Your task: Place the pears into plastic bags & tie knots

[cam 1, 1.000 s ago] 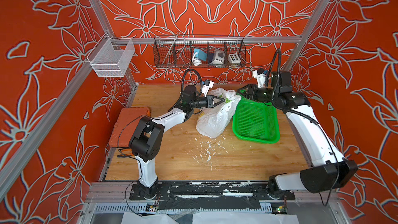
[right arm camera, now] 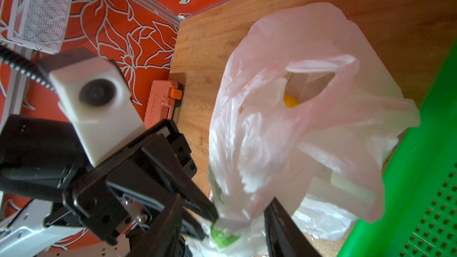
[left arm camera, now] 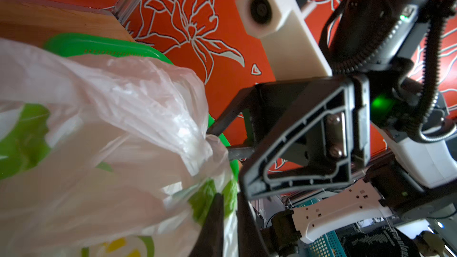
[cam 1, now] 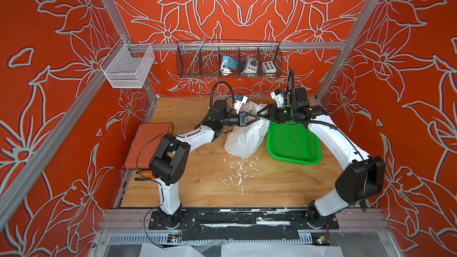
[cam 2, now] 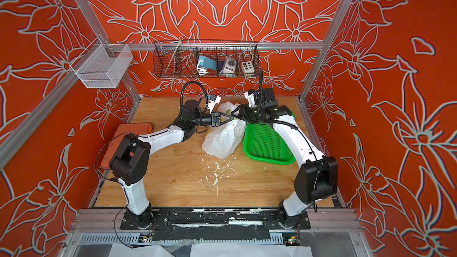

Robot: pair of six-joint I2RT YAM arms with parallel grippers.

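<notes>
A white plastic bag (cam 1: 245, 140) with green print lies bunched at the middle of the table. My left gripper (cam 1: 254, 118) and my right gripper (cam 1: 260, 114) nearly meet over its gathered upper part. In the right wrist view the bag (right arm camera: 309, 142) shows an opening with something yellow inside; whether that is a pear I cannot tell. My right gripper's fingers stand open around the bunched plastic. The left gripper's fingertips are at the bag's neck, and how far they are closed is hard to see.
An empty green tray (cam 1: 292, 142) sits right of the bag. An orange case (cam 1: 145, 145) lies at the left. A wire basket (cam 1: 195, 59) hangs on the back wall. The front of the table is clear apart from white scraps.
My right gripper has moved left from above the tray to the bag's neck, close to the left gripper, which has shifted only slightly.
</notes>
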